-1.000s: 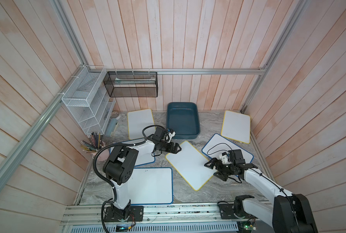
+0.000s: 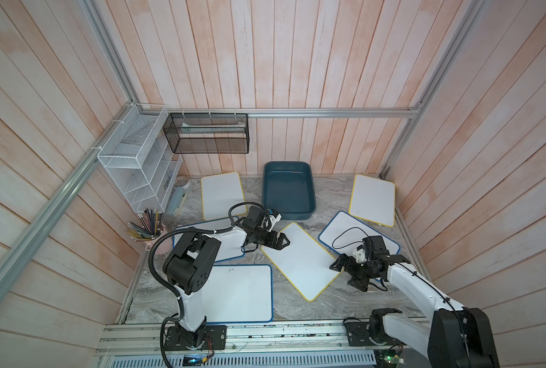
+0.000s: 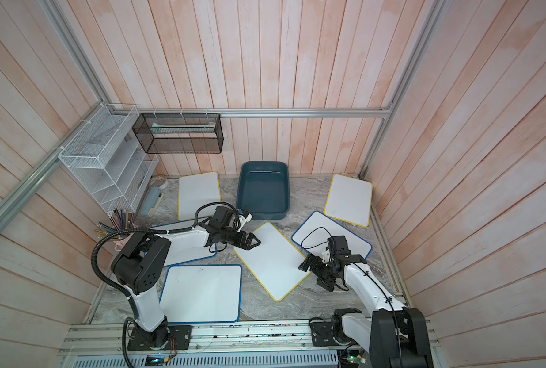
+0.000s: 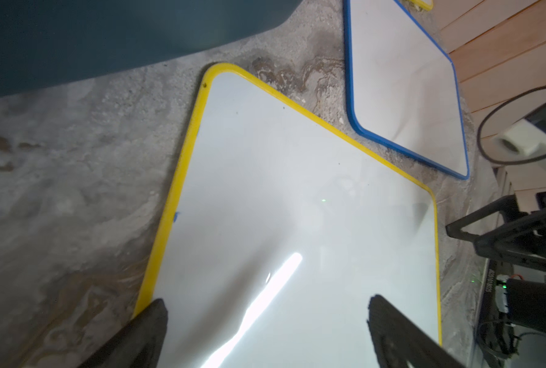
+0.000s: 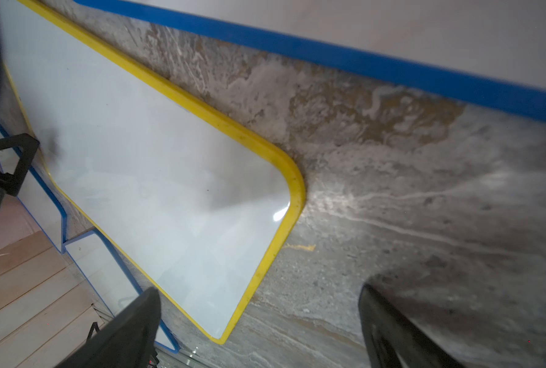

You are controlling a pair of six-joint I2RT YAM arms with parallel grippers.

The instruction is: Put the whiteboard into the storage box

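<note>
A white whiteboard with a yellow rim [image 2: 302, 262] lies flat and slanted in the middle of the table. Behind it stands the dark teal storage box [image 2: 288, 185], its inside empty. Over the board's back-left edge, my left gripper [image 2: 278, 240] is open; its two fingers [image 4: 135, 337] stand wide apart in the left wrist view, with the board below. My right gripper [image 2: 347, 274], open too, hovers by the board's right corner. In the right wrist view, the board's rounded yellow corner [image 5: 285, 178] appears ahead of the parted fingers [image 5: 395, 331], and nothing is gripped.
Blue-rimmed boards lie at front left [image 2: 236, 294], under the left arm, and near the right arm. Other yellow-rimmed boards rest at back left [image 2: 221, 195] and back right [image 2: 372, 199]. A pen holder [image 2: 153, 236] and wire racks [image 2: 141, 159] occupy the left side.
My right gripper has drawn back to the right, off the board's right part. The left one has shifted slightly right over the last second. The boards and box have not moved.
</note>
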